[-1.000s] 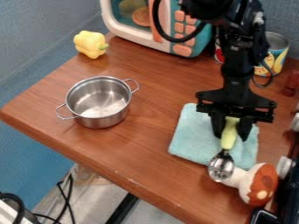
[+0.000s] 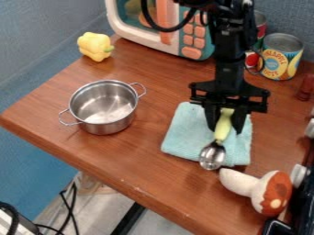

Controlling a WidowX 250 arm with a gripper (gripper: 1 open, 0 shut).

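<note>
My black gripper (image 2: 226, 106) is low over a folded light-blue cloth (image 2: 185, 131), at the pale yellow handle of a metal spoon (image 2: 212, 155). The spoon's head points toward the front edge and rests at the cloth's lower edge. Whether the fingers are closed on the handle is hard to tell.
A steel pot (image 2: 103, 105) stands left, a yellow pepper (image 2: 95, 45) behind it. A toy microwave (image 2: 166, 23) and cans (image 2: 281, 57) are at the back. A toy mushroom (image 2: 260, 192) lies front right. Bare wood (image 2: 86, 156) surrounds the pot.
The arm has moved left and slightly up over the cloth, and the spoon has shifted left along with it, its head now a little higher in the view.
</note>
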